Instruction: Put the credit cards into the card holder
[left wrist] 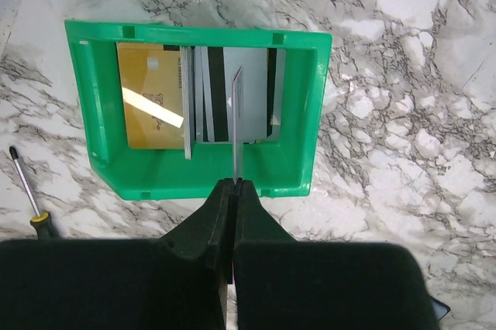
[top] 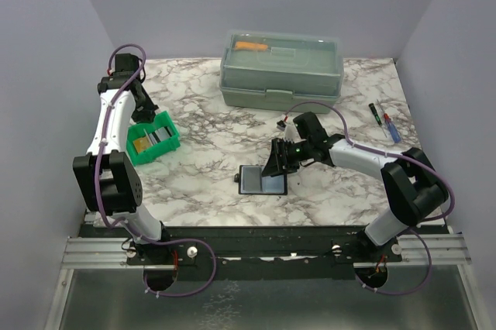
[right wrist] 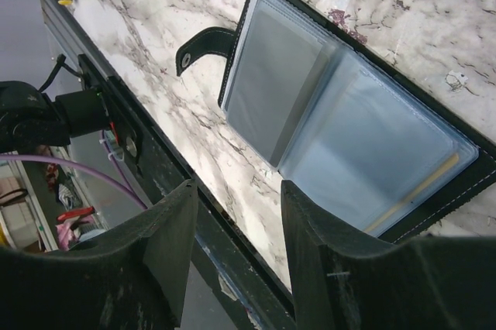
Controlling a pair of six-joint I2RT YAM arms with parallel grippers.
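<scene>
The green tray (left wrist: 101, 97) at left holds a gold card (left wrist: 151, 113), upright cards (left wrist: 187, 97) and silver-and-black striped cards (left wrist: 217, 94). My left gripper is above it, shut on a thin card (left wrist: 237, 125) standing on edge from its fingertips. The black card holder (top: 262, 179) lies open near the front centre, with clear sleeves (right wrist: 368, 136). My right gripper hovers over it, part open with nothing between its fingers.
A large lidded box (top: 281, 74) stands at the back. Pens and tools (top: 387, 121) lie on the right, a screwdriver (left wrist: 43, 225) beside the tray. The table between the tray and the card holder is clear.
</scene>
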